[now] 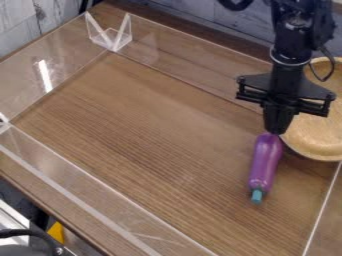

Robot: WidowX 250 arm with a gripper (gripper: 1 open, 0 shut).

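Note:
The gripper (278,124) hangs at the right of the camera view, fingertips pointing down just above the upper end of a purple object (263,170) with a teal tip, which lies lengthwise on the wooden table (120,140). I cannot tell how far apart the fingers are or whether they touch it. A round tan item (317,140), like a bowl or board, sits to the right, partly behind the gripper.
A clear plastic object (110,32) stands at the back left. The left and middle of the table are bare. Dark hardware and cables lie at the bottom-left corner.

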